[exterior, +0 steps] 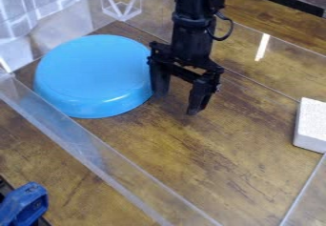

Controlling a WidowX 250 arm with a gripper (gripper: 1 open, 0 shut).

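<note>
A black robot arm with its gripper (pixel 181 87) reaches down from the top centre to the wooden surface, its two dark fingers standing apart with no object visible between them. The left finger is beside the right edge of a blue round object (pixel 83 70), close to it or touching; which, I cannot tell.
A white block (pixel 312 124) lies at the right edge. Clear panels edge the tray at the left and bottom right. A blue item (pixel 19 206) sits outside at the lower left. The wooden surface in front and right of the gripper is clear.
</note>
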